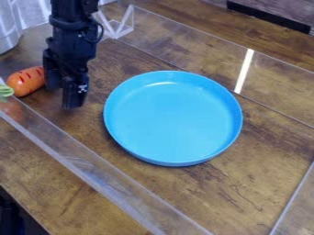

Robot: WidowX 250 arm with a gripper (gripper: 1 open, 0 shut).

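My black gripper (66, 84) points down at the upper left, its dark fingers apart and open, low over the wooden table just right of an orange carrot toy (26, 80) with a pale green top. To its right lies a large round blue plate (172, 117), empty.
A metallic pot (7, 26) stands at the top left corner. Clear plastic edging runs diagonally along the lower left and at the top. The wooden table (258, 147) is bare to the right of the plate.
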